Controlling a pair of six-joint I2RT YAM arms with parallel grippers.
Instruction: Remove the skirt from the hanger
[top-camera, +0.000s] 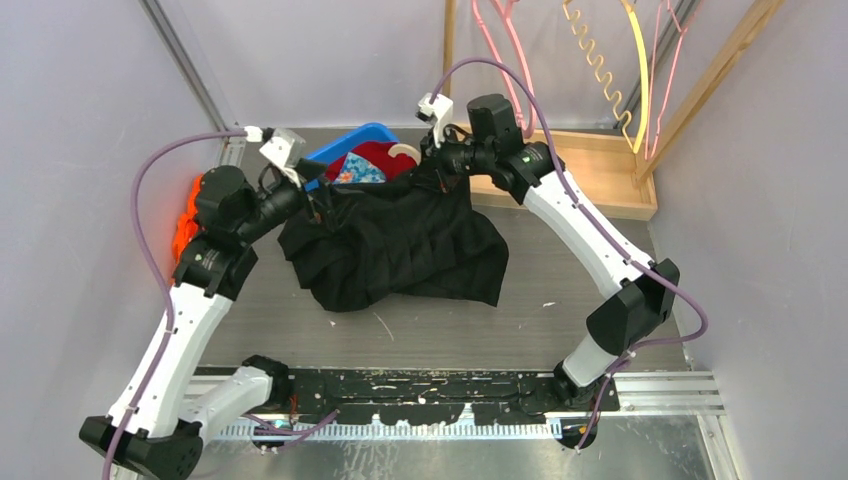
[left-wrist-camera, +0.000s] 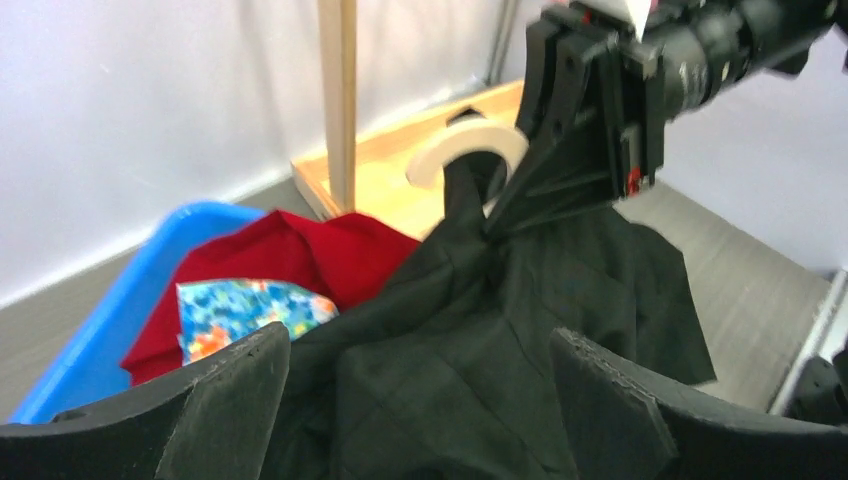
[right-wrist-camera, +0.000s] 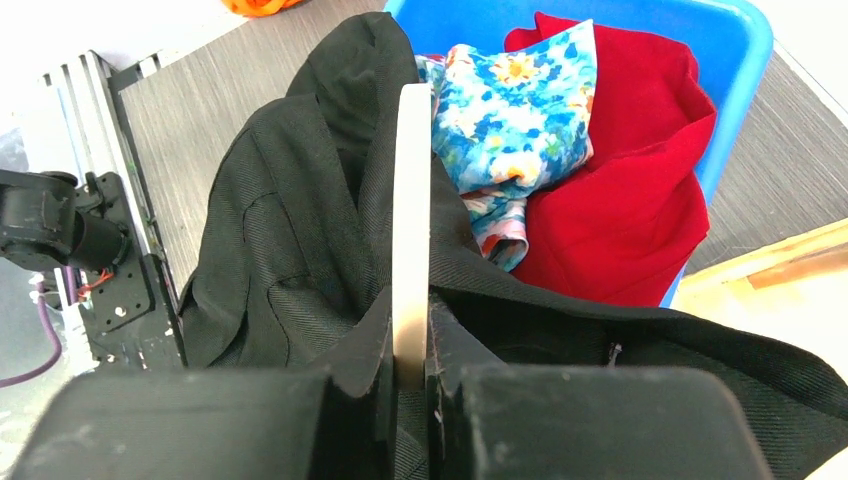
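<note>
The black skirt (top-camera: 390, 250) hangs spread over the front of the blue bin. My right gripper (top-camera: 435, 172) is at its upper right part, where the pale hanger's hook rises; in the right wrist view the hanger (right-wrist-camera: 410, 230) runs down between the fingers, edge-on, with skirt cloth around it. Whether the fingers grip it firmly is hard to tell. My left gripper (top-camera: 318, 205) stands open at the skirt's upper left, its fingers apart above the cloth in the left wrist view.
The blue bin (right-wrist-camera: 745, 50) holds red and floral cloth behind the skirt. Orange cloth (top-camera: 187, 220) lies at left. A wooden rack (top-camera: 610, 200) with coloured hangers stands at back right. The floor at front right is clear.
</note>
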